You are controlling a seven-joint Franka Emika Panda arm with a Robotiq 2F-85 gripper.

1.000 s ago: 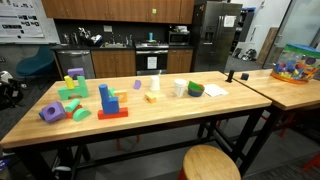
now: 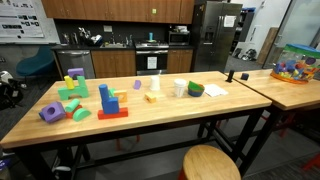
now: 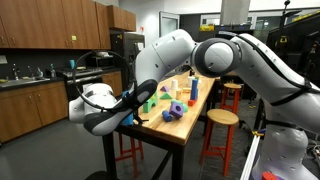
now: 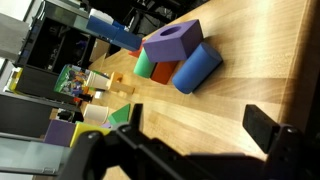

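In the wrist view my gripper stands open, its two dark fingers well apart and only bare tabletop between them. A purple block [image 4: 172,42] lies beyond the fingertips, with a blue cylinder [image 4: 197,68] close beside it and a green piece [image 4: 163,70] on the other side. From the first exterior view, a purple block [image 2: 52,113] sits near the table's left end. Green blocks [image 2: 72,91] stand behind it. To its right are a blue upright piece [image 2: 104,94] and a red piece [image 2: 113,114]. The arm [image 3: 110,45] reaches to the table's near end in the second exterior view.
Further along the wooden table [image 2: 225,101] are a yellow block [image 2: 152,97], a white cup [image 2: 180,87] and a green bowl [image 2: 195,90]. A stool [image 2: 210,163] stands in front. The table's right half is mostly clear.
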